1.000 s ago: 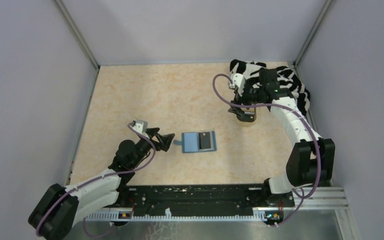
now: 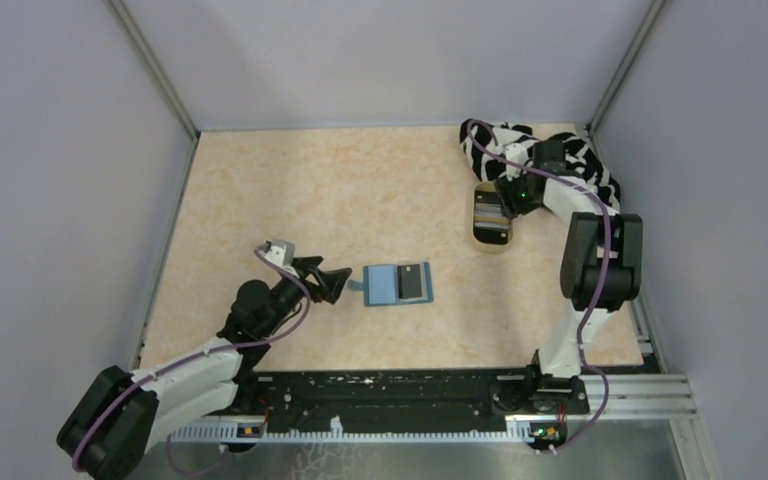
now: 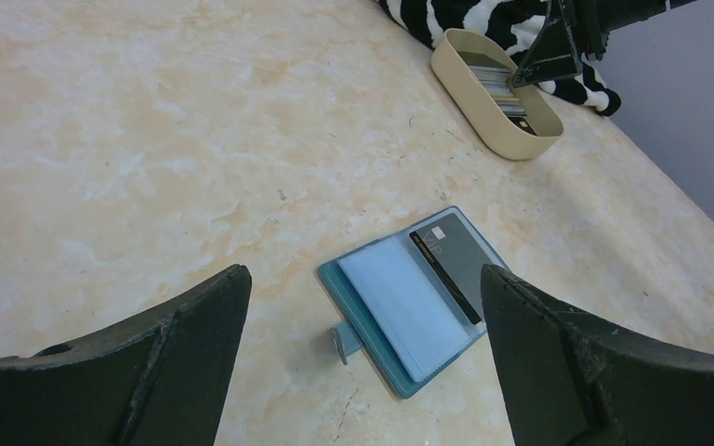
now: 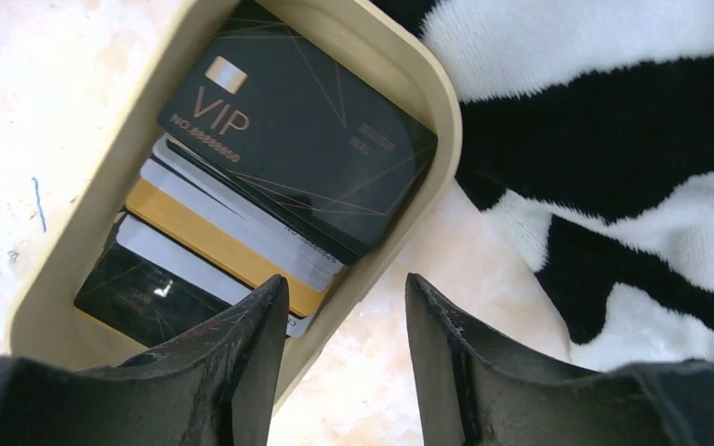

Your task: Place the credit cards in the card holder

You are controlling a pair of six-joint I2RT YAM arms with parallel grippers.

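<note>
The blue card holder (image 2: pixel 382 284) lies open on the table, with a dark card (image 3: pixel 455 259) showing in its right half. At the back right stands a beige oval tray (image 4: pixel 386 35) with several cards in it. A black VIP card (image 4: pixel 307 130) lies uppermost at one end; gold, silver and black cards show below it. Above the tray's right wall is my right gripper, fingers apart and nothing between them but the view of the rim and table. My left gripper stands open and empty to the left of the holder.
A black-and-white striped cloth (image 4: pixel 632 149) is bunched right behind and beside the tray. Bare table (image 2: pixel 330 190) stretches across the left and middle. Purple cables run along both arms.
My right gripper has moved right across the tray, from its left side to its right wall, uncovering the cards. The left arm and the holder look unmoved.
</note>
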